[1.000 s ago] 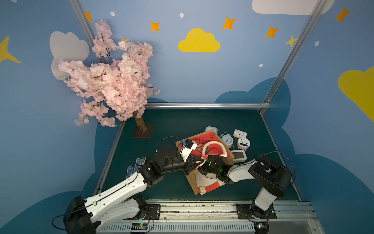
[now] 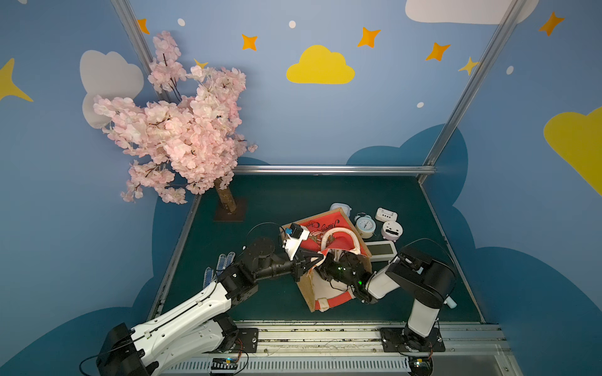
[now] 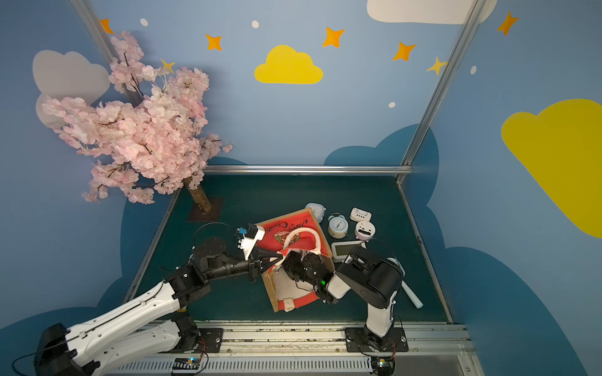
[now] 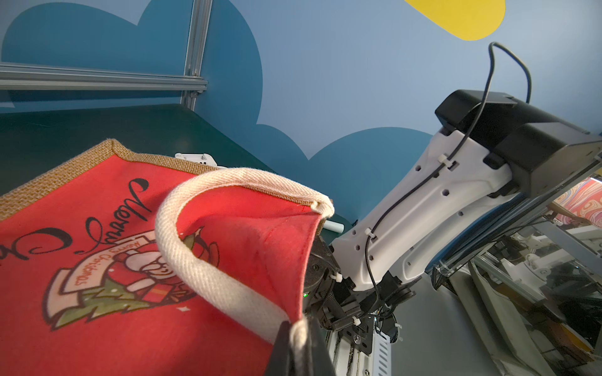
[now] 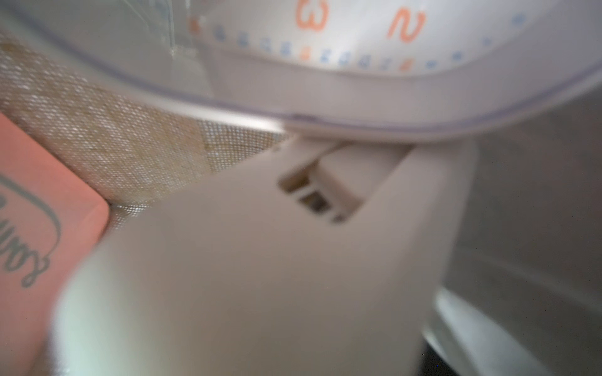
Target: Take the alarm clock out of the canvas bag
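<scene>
The red canvas bag (image 2: pixel 328 219) lies open, a white rope handle (image 4: pixel 188 263) over its front. My left gripper is shut on that handle at the bag's edge. My right gripper (image 2: pixel 326 266) is down inside the bag's mouth; its fingers are hidden in the wrist view, so I cannot tell their state. In the right wrist view a blurred clock face (image 5: pixel 376 37) with orange numerals fills the top, close to the camera, above a pale plastic body (image 5: pixel 250 269).
Several white clocks and devices (image 2: pixel 365 224) stand behind and right of the bag. A blossom tree (image 2: pixel 227 200) stands at the back left. Blue slotted items (image 2: pixel 222 263) lie at the left; the back of the table is fairly clear.
The left arm has shifted slightly left. The right arm's elbow has moved left, with its gripper still inside the bag.
</scene>
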